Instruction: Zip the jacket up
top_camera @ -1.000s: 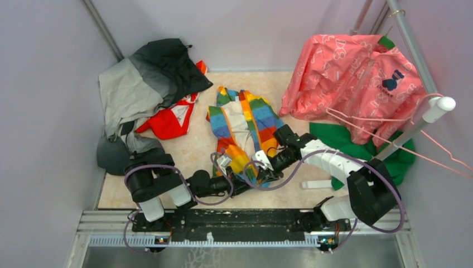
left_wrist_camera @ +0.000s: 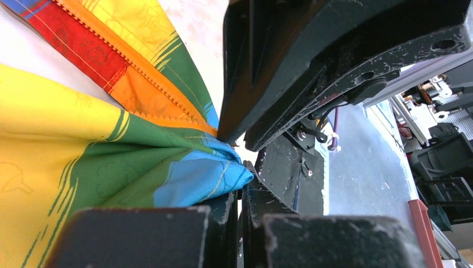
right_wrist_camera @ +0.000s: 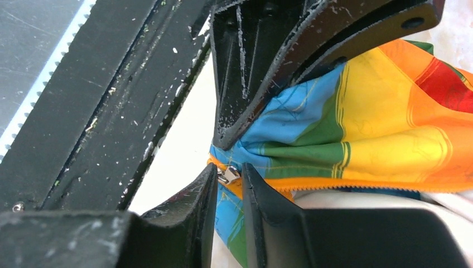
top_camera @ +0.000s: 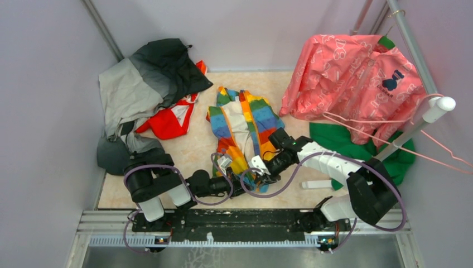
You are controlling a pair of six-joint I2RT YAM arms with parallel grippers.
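Note:
The rainbow jacket (top_camera: 262, 117) lies front open at the table's middle, both arms at its bottom hem. In the left wrist view my left gripper is shut at the folded blue hem (left_wrist_camera: 201, 178), which seems pinched in its tips. The orange zipper tape (left_wrist_camera: 150, 84) runs down toward them. In the right wrist view my right gripper stands part open around the metal zipper piece (right_wrist_camera: 227, 174) at the bottom of the orange tape; whether it touches it is unclear. The other gripper's black body hangs close above in each wrist view.
Grey-black and red garments (top_camera: 145, 89) are heaped at the left. A pink jacket (top_camera: 351, 84), green cloth (top_camera: 401, 167), pink hangers and a metal rack (top_camera: 415, 125) crowd the right. The table's front edge is just below both grippers.
My right arm has shifted slightly left and down toward the jacket's hem over the last second. The left arm shows no visible change.

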